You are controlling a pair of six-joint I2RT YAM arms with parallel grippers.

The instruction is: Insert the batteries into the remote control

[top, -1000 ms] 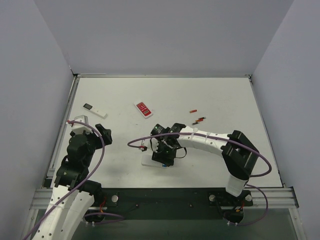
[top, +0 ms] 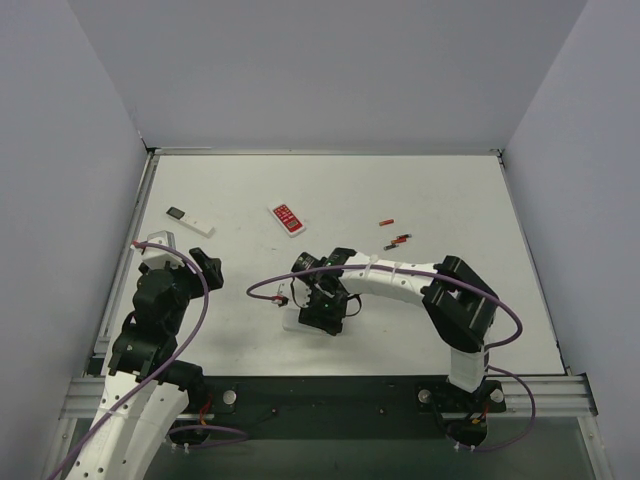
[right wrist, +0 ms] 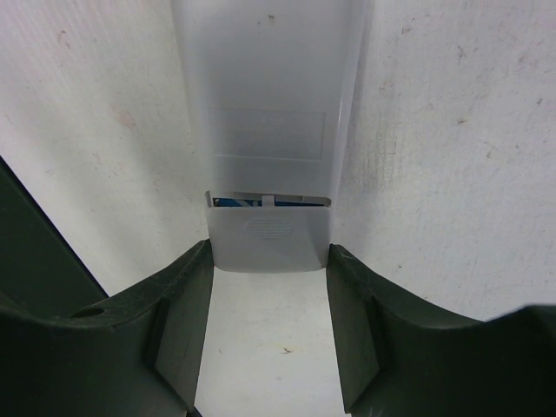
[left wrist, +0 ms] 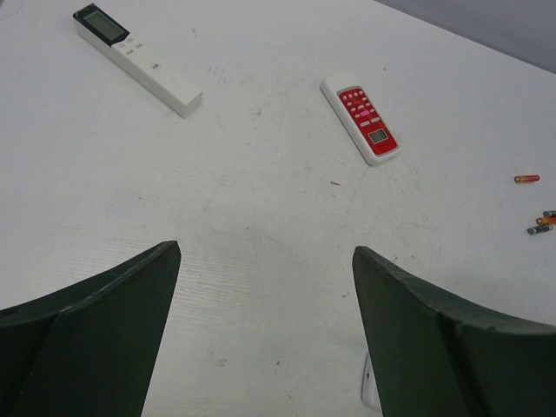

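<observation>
The white remote (right wrist: 269,78) lies face down, its plain back up in the right wrist view. Its battery cover (right wrist: 269,239) sits at the near end, with a narrow gap between it and the body. Blue shows inside this gap, on both sides of a white tab; what it is cannot be made out fully. My right gripper is open, its fingertips at either side of the cover. From above, the arm hides much of the remote (top: 292,321). At the left, my left gripper is open over bare table with nothing between its fingers.
A red-and-white remote (top: 287,219) lies at the back middle, and a long white remote with a display (top: 190,220) at the back left. Several loose batteries (top: 397,241) lie right of centre, one battery (top: 386,222) apart. The right of the table is free.
In the top view my right gripper has moved a little left along the remote, and the blue seen at the remote's right end is now covered. The left arm has stayed still.
</observation>
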